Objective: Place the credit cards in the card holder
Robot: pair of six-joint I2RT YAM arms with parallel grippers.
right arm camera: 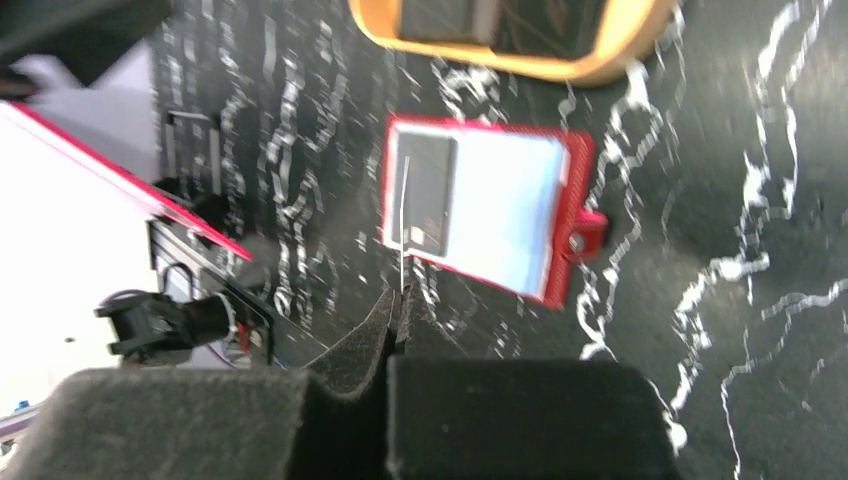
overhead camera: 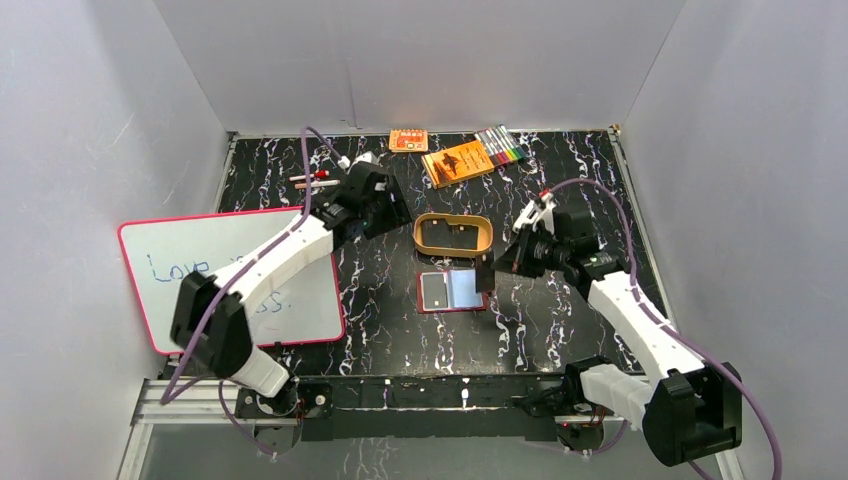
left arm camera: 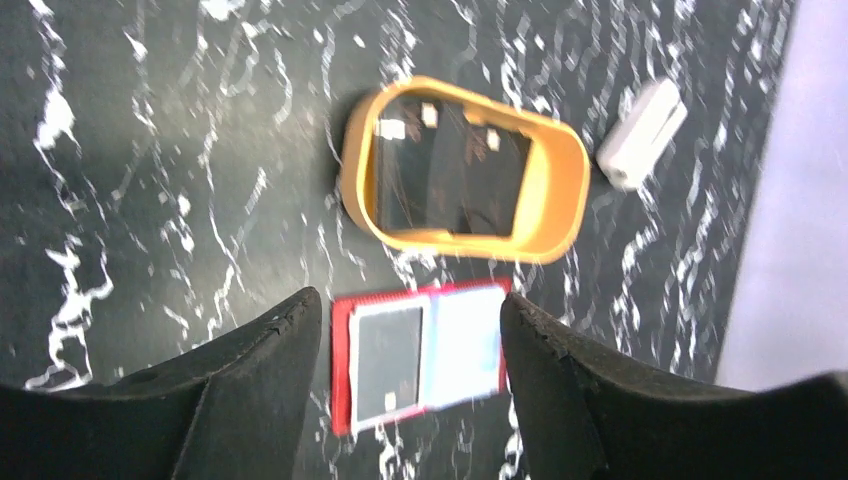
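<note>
The red-edged card holder (overhead camera: 452, 290) lies spread open on the table, a dark card (left arm camera: 388, 350) in its left half and a pale blue panel on its right. My right gripper (overhead camera: 500, 267) is shut on a dark card (overhead camera: 485, 272), which hangs over the holder's right edge in the top view. In the right wrist view that held card (right arm camera: 403, 215) shows edge-on as a thin line. Up and left of the holder, my left gripper (overhead camera: 392, 212) stands part open with nothing between its fingers.
Behind the holder sits a tan tray (left arm camera: 578, 190) with dark cards (left arm camera: 450, 165) in it. A whiteboard (overhead camera: 230, 290) lies at the left. An orange book (overhead camera: 458, 163) and coloured pens (overhead camera: 500, 146) lie at the back. The table in front of the holder is clear.
</note>
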